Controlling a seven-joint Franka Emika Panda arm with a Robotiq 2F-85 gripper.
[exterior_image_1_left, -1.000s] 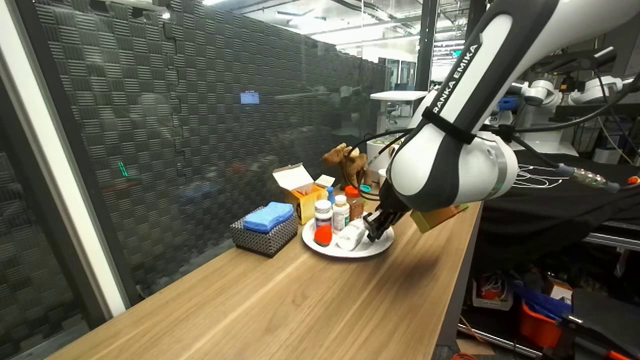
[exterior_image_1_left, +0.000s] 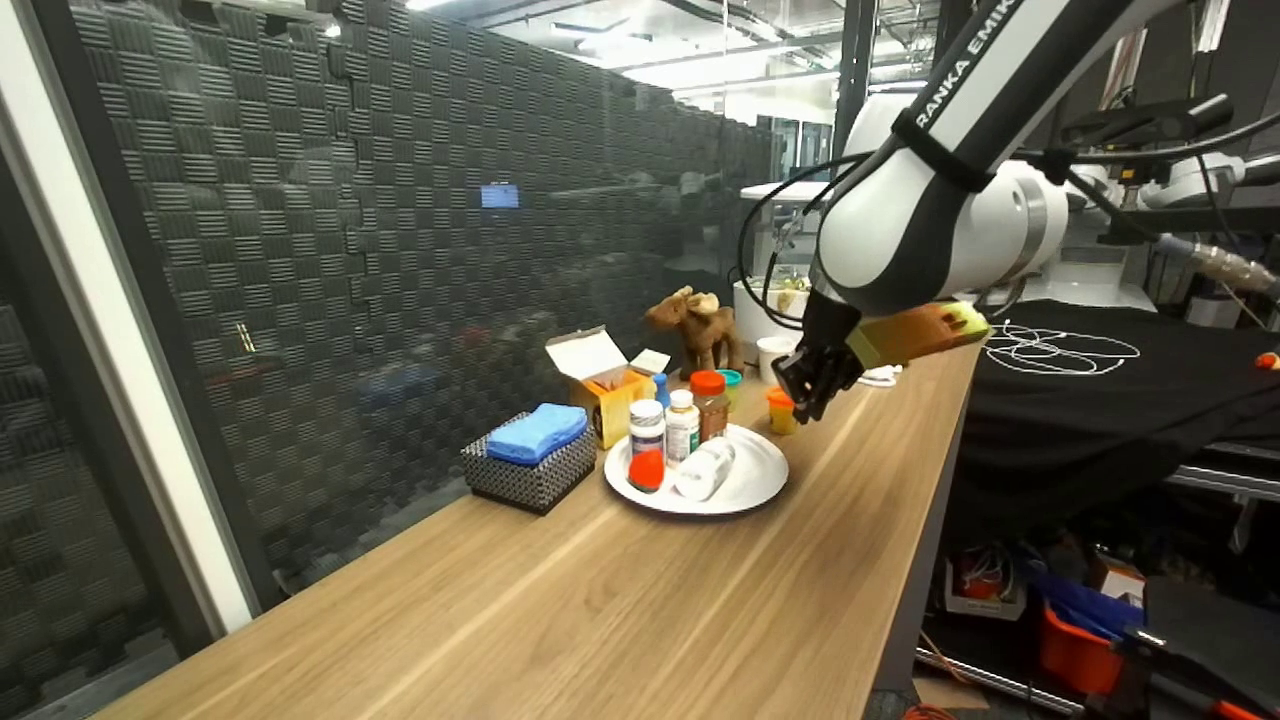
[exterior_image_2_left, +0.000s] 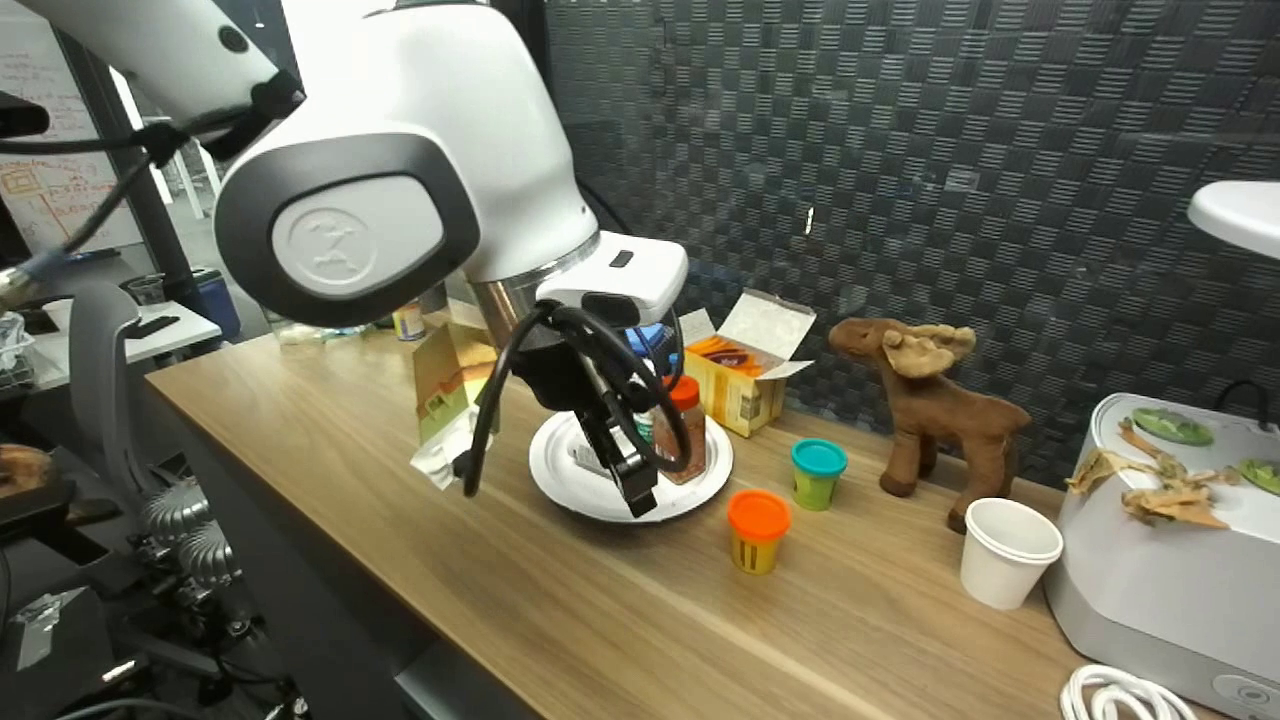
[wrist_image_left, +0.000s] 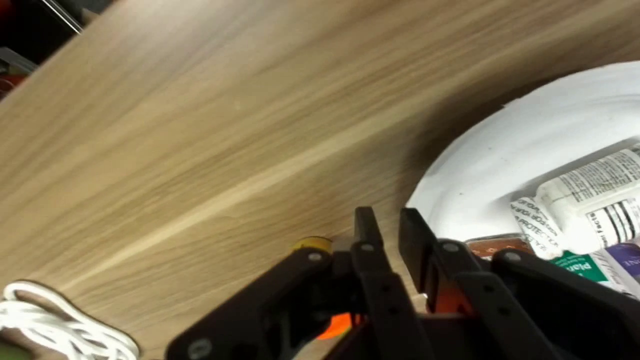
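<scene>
My gripper points down over the table near the plate's edge. A narrow gap separates its fingertips in the wrist view, with bare wood and a bit of plate rim behind it. No held thing shows there, though the lower part of the gap is hard to see. A white plate (exterior_image_1_left: 756, 481) carries a white bottle lying on its side (exterior_image_1_left: 704, 469), two upright pill bottles, a red-capped spice jar (exterior_image_1_left: 710, 406) and a red item (exterior_image_1_left: 647, 469). In exterior view 2 my gripper (exterior_image_2_left: 638, 486) hides part of the plate.
An orange-lidded tub (exterior_image_2_left: 757, 529), a teal-lidded tub (exterior_image_2_left: 817, 473), a toy moose (exterior_image_2_left: 942, 414) and white cups (exterior_image_2_left: 1008, 552) stand beyond the plate. A blue cloth (exterior_image_1_left: 536, 433) and an open yellow box (exterior_image_1_left: 613, 396) are beside it. The near table is clear.
The arm has risen and moved away from over the plate, back toward the orange-lidded tub. The printed cardboard piece beside the hand moved with it. The things on the plate look unmoved.
</scene>
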